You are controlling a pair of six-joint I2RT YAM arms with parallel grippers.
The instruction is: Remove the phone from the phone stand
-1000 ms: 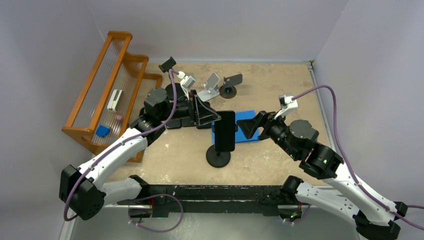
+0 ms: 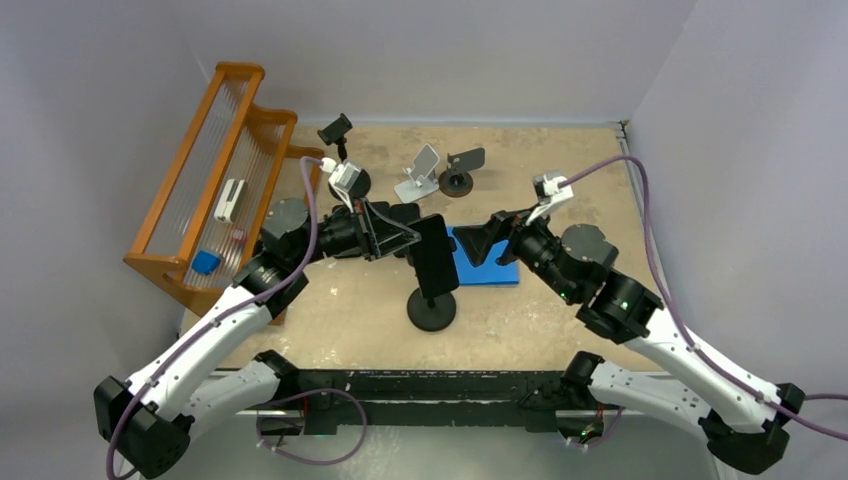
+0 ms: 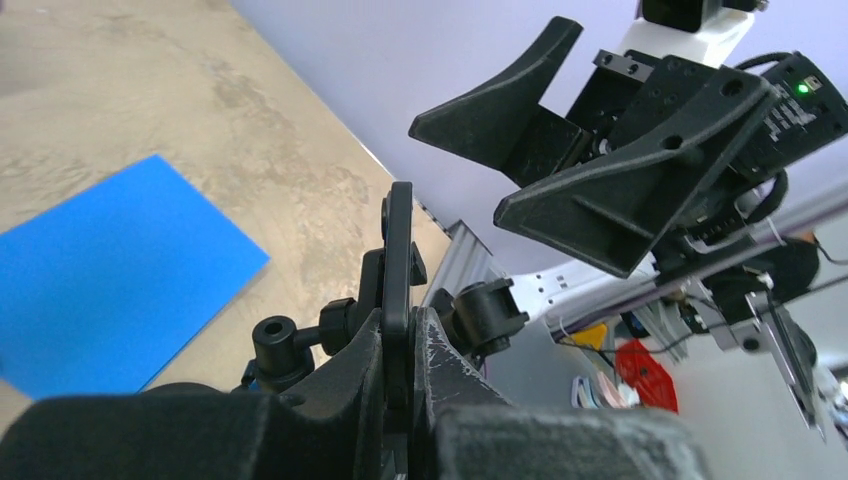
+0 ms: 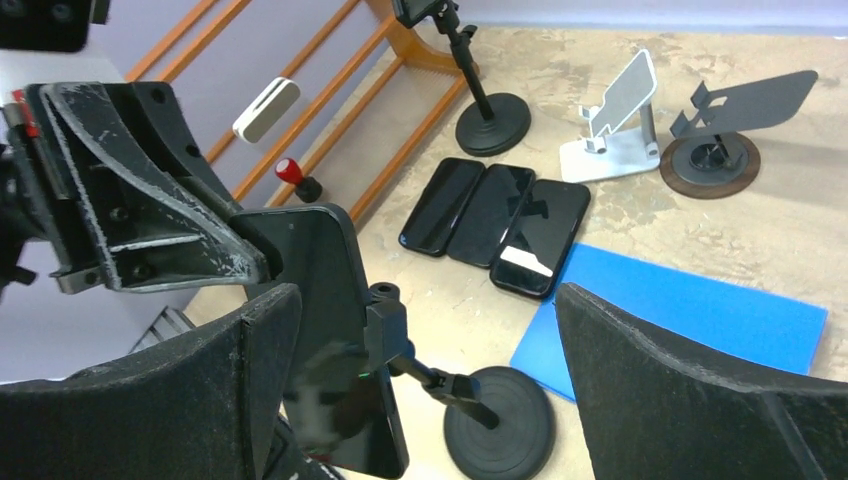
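A black phone sits in the clamp of a black round-based stand at the middle of the table. My left gripper is shut on the phone's upper edge; in the left wrist view the phone stands edge-on between its fingers. My right gripper hangs open just to the right of the phone, with nothing between its fingers.
Three phones lie flat behind, near a blue mat. Other stands stand at the back. A wooden rack fills the left side. The table's right part is clear.
My left gripper has moved left and toward the front, and the phone has tilted with it, its stand shifting slightly left. My right gripper has moved up and left.
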